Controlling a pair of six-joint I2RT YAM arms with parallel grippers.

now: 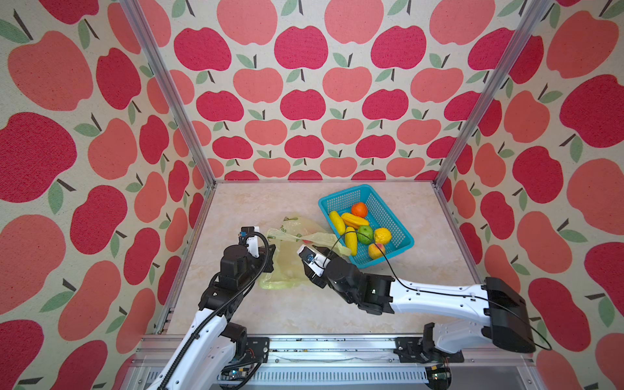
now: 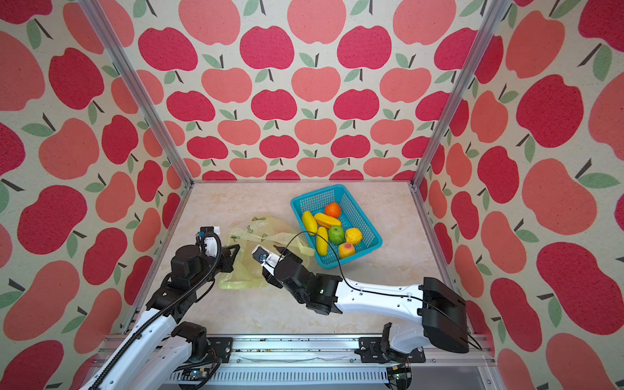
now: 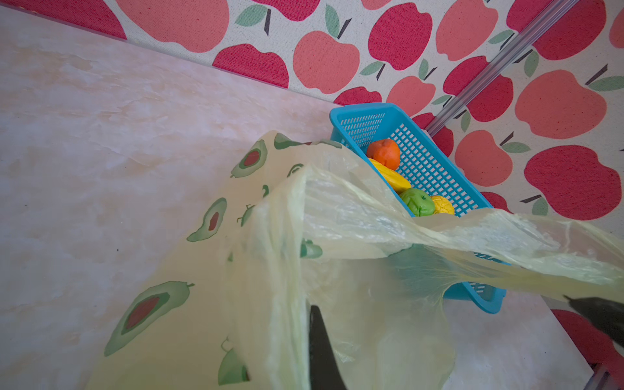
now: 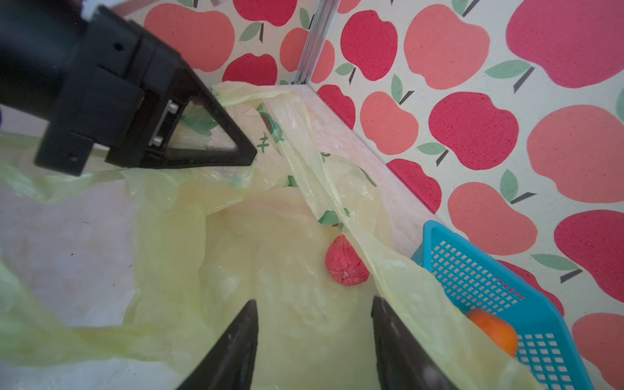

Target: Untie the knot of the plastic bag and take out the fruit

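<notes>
The pale yellow plastic bag (image 1: 286, 273) with avocado prints lies open on the table. Deep inside it, a red fruit (image 4: 345, 263) shows in the right wrist view, partly behind a fold. At the bag's left edge my left gripper is shut, with thin plastic around its fingers; whether it pinches the film is unclear. My right gripper points into the bag's mouth with fingers parted and nothing between them, short of the red fruit.
A blue basket (image 2: 364, 227) at the back right holds bananas, an orange fruit, a green one and several others. Bare table lies at the back left, right and front. Apple-patterned walls enclose the sides and back.
</notes>
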